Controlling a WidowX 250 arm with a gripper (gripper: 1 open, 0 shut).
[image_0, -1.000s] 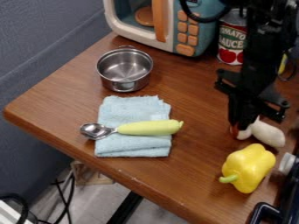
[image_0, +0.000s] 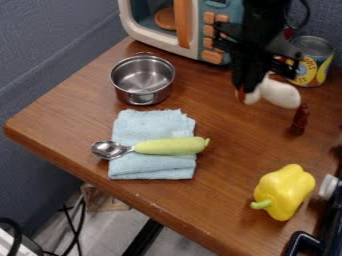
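My black gripper is in the upper right of the camera view, above the table, with a white elongated object at its fingertips, apparently held; the fingers are dark and partly hidden. A small dark red bottle stands below it. A yellow bell pepper lies at the lower right. A light blue towel holds a spoon with a thick pale yellow-green handle. A steel pot stands at the back left.
A toy microwave stands at the back, a can at the back right. Black items crowd the right front edge. The table is clear in the middle.
My gripper has moved up toward the back of the table, and the white object has moved with it, uncovering the small red bottle.
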